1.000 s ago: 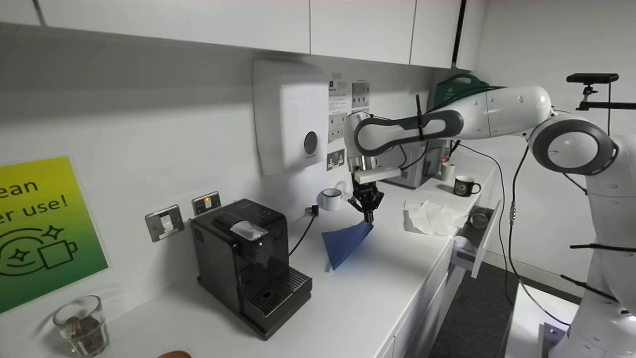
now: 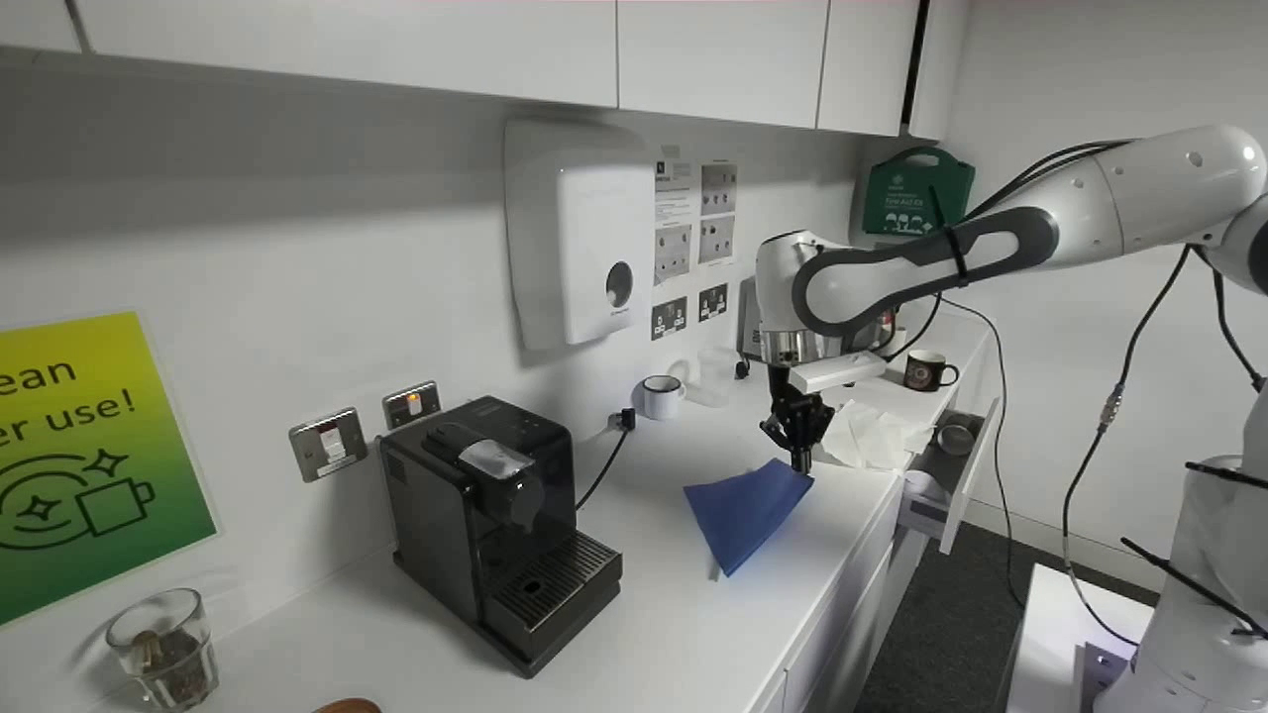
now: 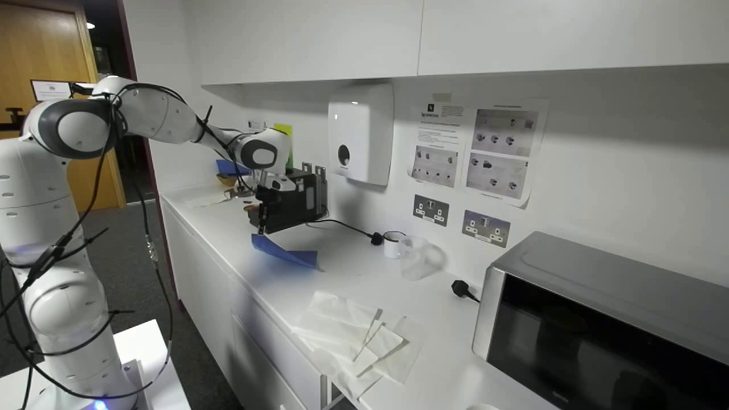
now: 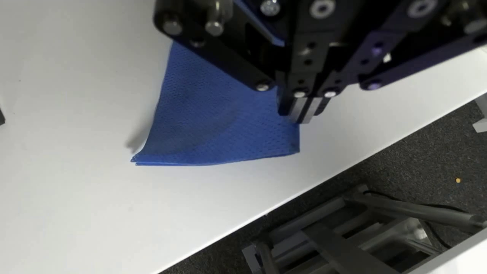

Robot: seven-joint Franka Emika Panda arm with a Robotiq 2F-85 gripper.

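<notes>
A blue cloth point(image 2: 749, 513), folded in layers, hangs at a slant from my gripper point(image 2: 802, 465), which is shut on its edge. In the wrist view the fingertips point(image 4: 299, 109) are pressed together and the cloth point(image 4: 214, 114) spreads to their left, over the white counter. Its far lower corner sits close to the countertop; whether it touches cannot be told. From the other exterior side, the cloth point(image 3: 283, 253) tilts down from the gripper point(image 3: 262, 231) toward the wall side.
Crumpled white paper point(image 3: 355, 335) lies near an open drawer point(image 2: 951, 475). A black coffee machine point(image 2: 499, 523), a white mug point(image 2: 662, 397), a clear plastic cup point(image 3: 413, 257) and a microwave point(image 3: 608, 321) stand along the wall. The front counter stretch has a glass and a brown object on it.
My gripper has moved toward the counter's front edge, to the right in exterior view 1, carrying the blue cloth with it. The other things on the counter stay where they were.
</notes>
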